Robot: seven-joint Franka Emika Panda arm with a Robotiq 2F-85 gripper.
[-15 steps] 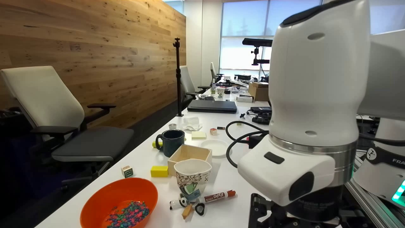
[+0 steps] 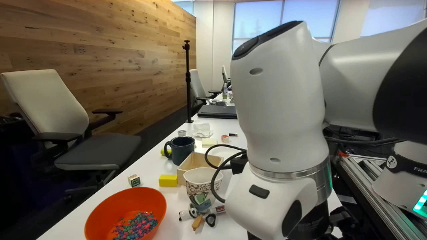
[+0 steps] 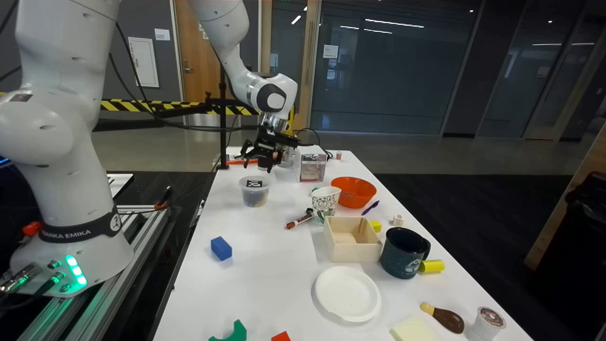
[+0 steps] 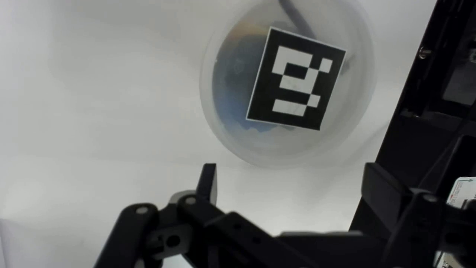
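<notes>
A round translucent tub (image 4: 357, 98) with a black-and-white square tag (image 4: 296, 80) on top fills the upper middle of the wrist view. Something bluish shows dimly through it. My gripper is open, its two fingers wide apart at the bottom of that view and nothing held between them. In exterior view 2 the gripper (image 3: 259, 162) hangs over the far end of the table, behind the same tub (image 3: 255, 197). Exterior view 1 cuts off the fingers below the arm.
Right of the tub stand a patterned paper cup (image 3: 326, 199), an orange bowl (image 3: 355, 192) and a clear-fronted box (image 3: 312, 167). Nearer are a wooden box (image 3: 355, 252), a dark mug (image 3: 402, 253), a white plate (image 3: 347, 293) and a blue block (image 3: 221, 248). White table around the blue block is clear.
In exterior view 1 the arm has shifted left and tilted. It now covers part of the white plate and most of the marker, which were visible before. The objects on the table look unmoved.
</notes>
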